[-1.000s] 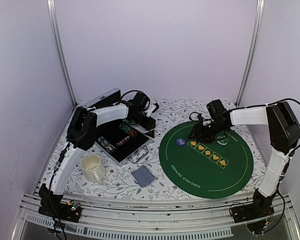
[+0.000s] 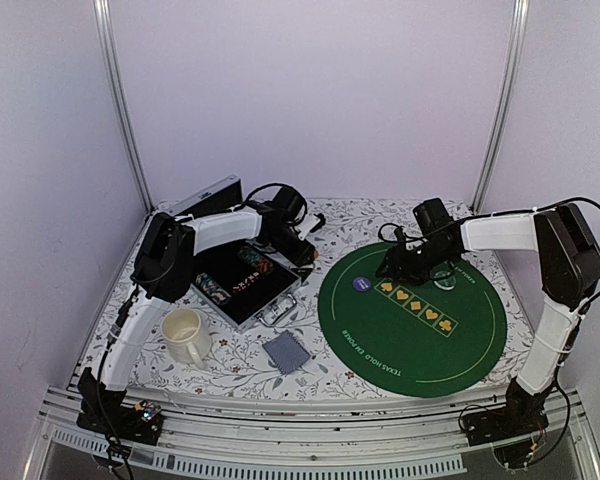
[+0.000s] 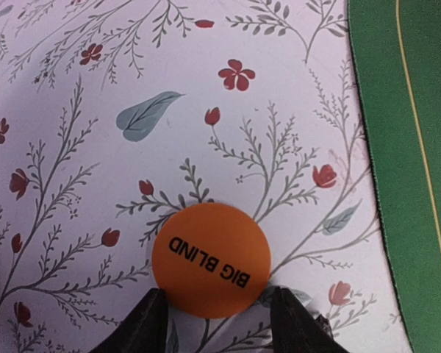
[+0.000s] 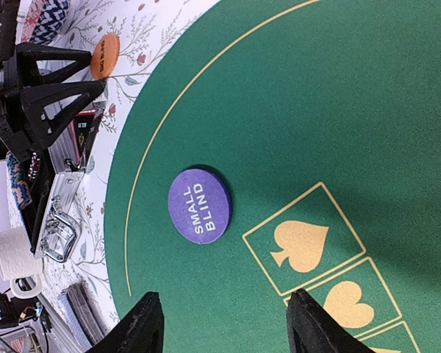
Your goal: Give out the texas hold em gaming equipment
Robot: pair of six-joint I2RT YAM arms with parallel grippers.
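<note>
An orange BIG BLIND button [image 3: 211, 250] shows face up over the floral tablecloth, left of the green poker mat [image 2: 410, 355]. My left gripper stands partly open, its fingertips at the button's near edge, one toward each side. Whether the fingers touch it, I cannot tell. The purple SMALL BLIND button [image 4: 199, 206] lies on the mat beside the spade square. My right gripper is open above the mat with nothing between its fingers. A pale round disc [image 2: 445, 281] rests on the mat, partly behind the right arm.
An open case [image 2: 242, 310] with chips sits under the left arm, its latch side facing the mat. A cream mug [image 2: 187, 335] and a blue-grey patterned card deck [image 2: 286, 352] are at the front left. The mat's front half is clear.
My left gripper has shifted slightly right toward the mat since a second ago. Some orange now shows at its fingertips in the top view. The right arm has stayed still.
</note>
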